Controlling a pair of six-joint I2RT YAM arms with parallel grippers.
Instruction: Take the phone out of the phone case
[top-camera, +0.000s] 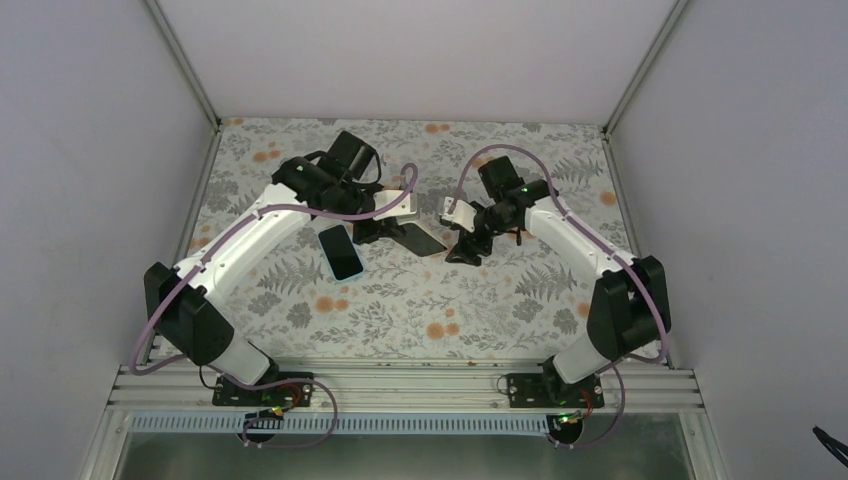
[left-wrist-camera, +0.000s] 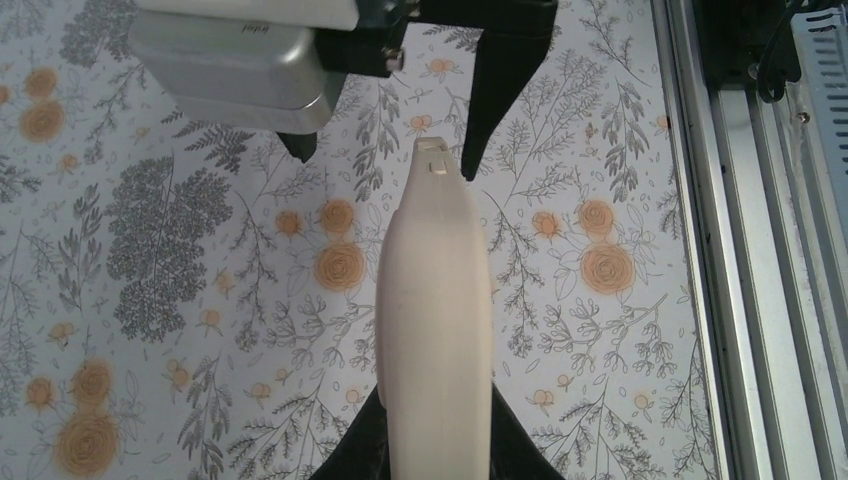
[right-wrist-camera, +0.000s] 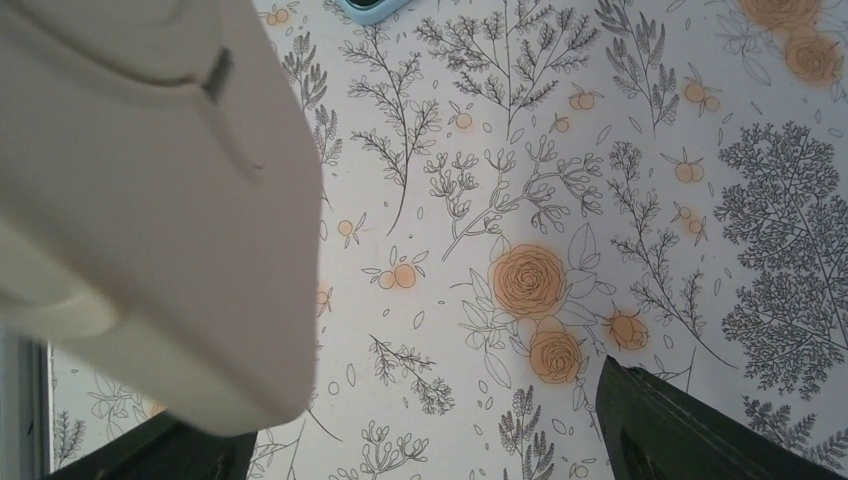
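A cream case (left-wrist-camera: 435, 300) is pinched in my left gripper and seen edge-on in the left wrist view. From above, its dark flat face (top-camera: 420, 240) shows inside a pale rim; I cannot tell whether that is a screen or the bare inside. My right gripper (top-camera: 463, 258) stands open at the right end of the case, with its fingers (left-wrist-camera: 505, 85) apart. In the right wrist view the case (right-wrist-camera: 170, 210) looms large and blurred at upper left, and I see no grip on it. A dark-faced phone (top-camera: 341, 252) with a light blue edge lies on the table.
The table's floral covering (top-camera: 380, 320) is clear towards the front and right. Grey walls (top-camera: 740, 250) stand at both sides, and a metal rail (top-camera: 430, 372) runs along the front edge.
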